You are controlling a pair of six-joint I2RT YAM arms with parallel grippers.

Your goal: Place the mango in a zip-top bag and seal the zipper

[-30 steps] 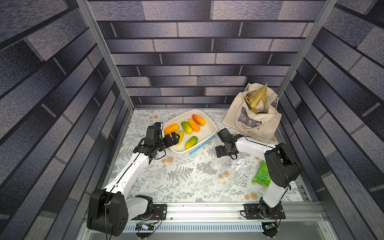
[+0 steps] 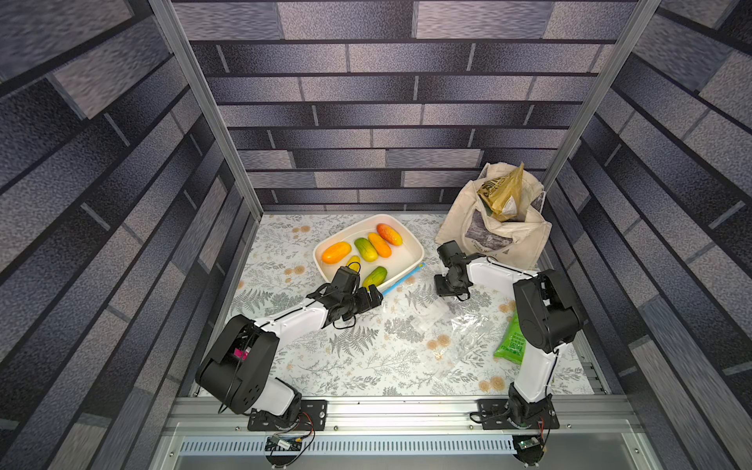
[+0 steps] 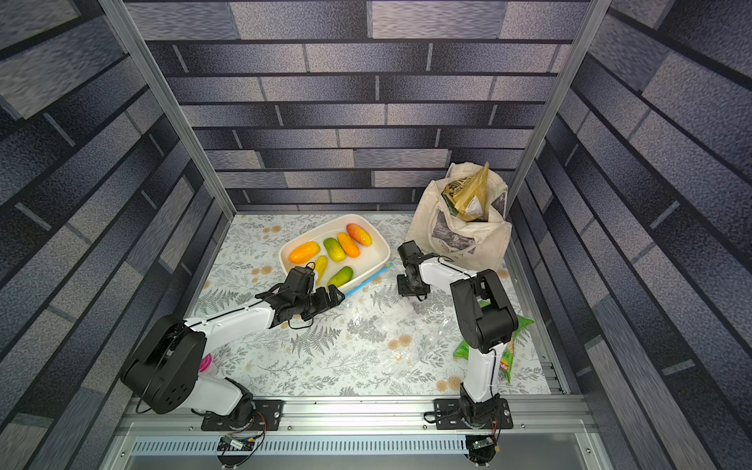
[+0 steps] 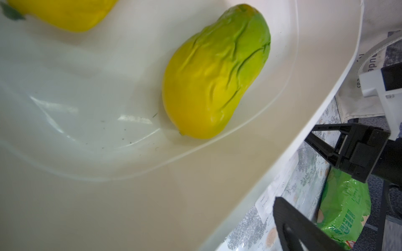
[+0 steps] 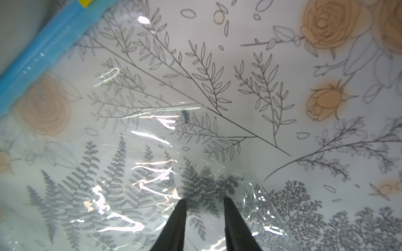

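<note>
A white tray holds several mangoes; a green-yellow mango at its front edge fills much of the left wrist view. My left gripper is open at the tray's front rim, near that mango, nothing seen between its fingers. A clear zip bag with a blue zipper strip lies flat beside the tray. My right gripper hovers over or on the bag, fingers parted, with nothing visible held.
A cloth sack with a gold packet stands at back right. A green packet lies at the right edge beside the right arm. A pink object lies at the front left of the table.
My left gripper has swung right and toward the front, from over the tray's left part to its front rim. My right gripper has shifted slightly right and back.
</note>
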